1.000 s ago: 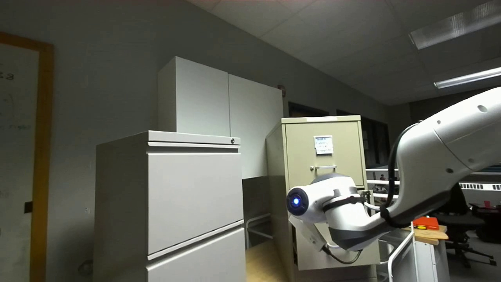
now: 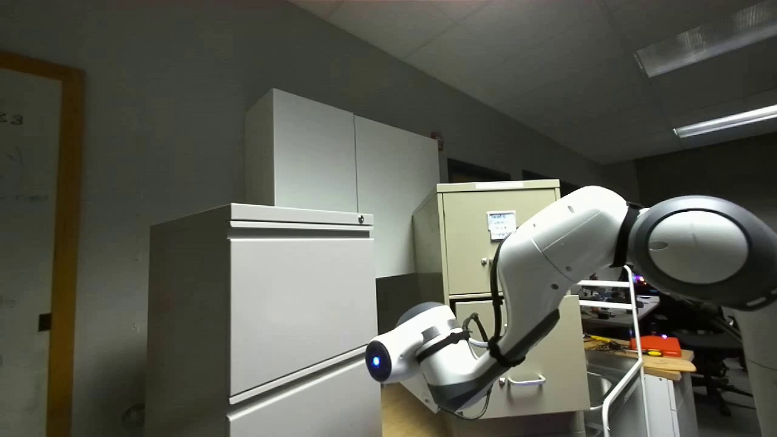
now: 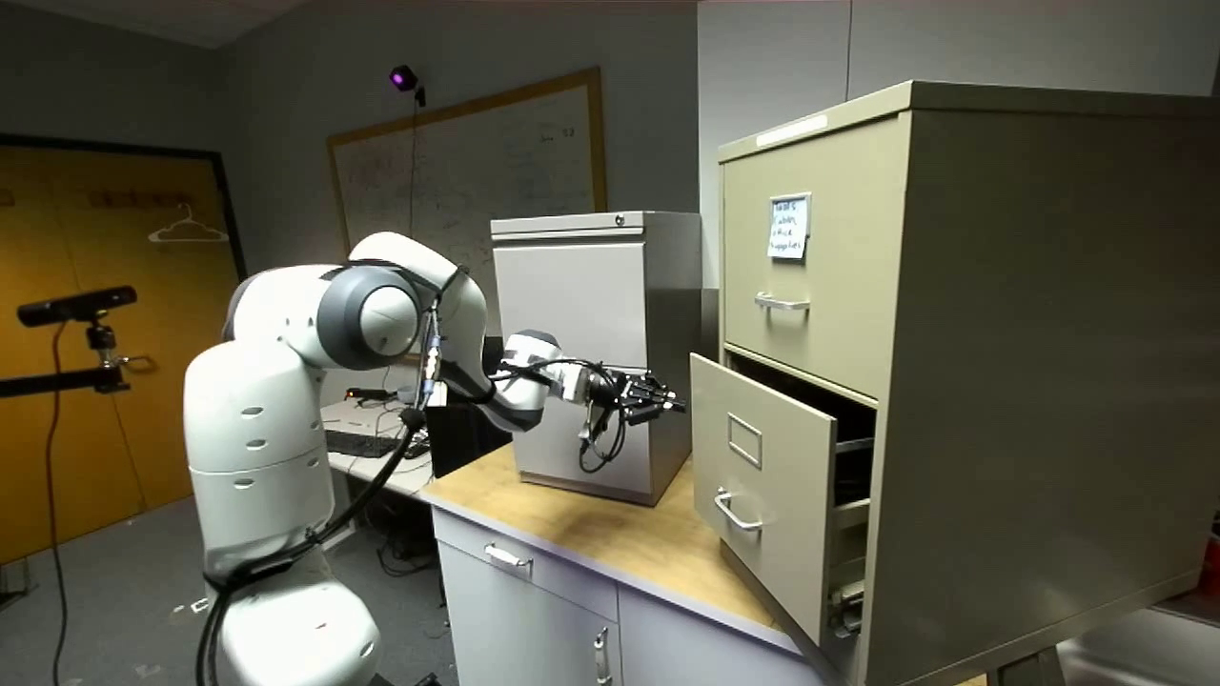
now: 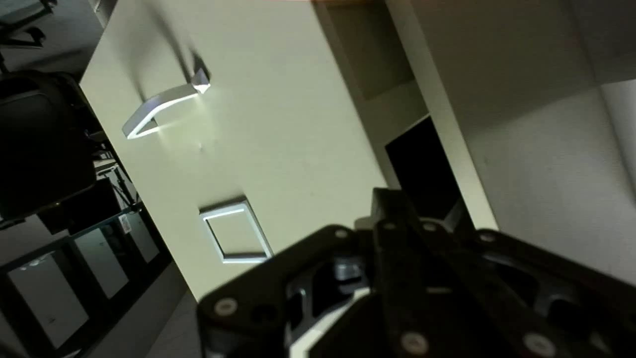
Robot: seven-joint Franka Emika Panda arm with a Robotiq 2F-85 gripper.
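The lower drawer point(image 3: 761, 480) of the beige filing cabinet point(image 3: 1029, 377) stands partly pulled out, leaving a dark gap behind its front. A silver handle point(image 4: 164, 106) and an empty label frame point(image 4: 237, 231) are on that front. My gripper point(image 3: 677, 406) is off the side edge of the drawer front. In the wrist view the black gripper is shut, with nothing showing between its fingers; its tips overlap the opening between drawer front and cabinet body. Whether they touch the drawer cannot be told. Exterior view 1 hides the gripper behind the arm.
A grey cabinet point(image 2: 302, 313) stands close beside the gripper on the wooden counter point(image 3: 538, 492). The closed upper drawer point(image 3: 812, 263) carries a handwritten label and its own handle. A white rack point(image 2: 634, 342) stands right of the beige cabinet.
In exterior view 1 the arm's wrist has moved left and lower, from in front of the beige cabinet to beside the grey one. The drawer looks just as far out.
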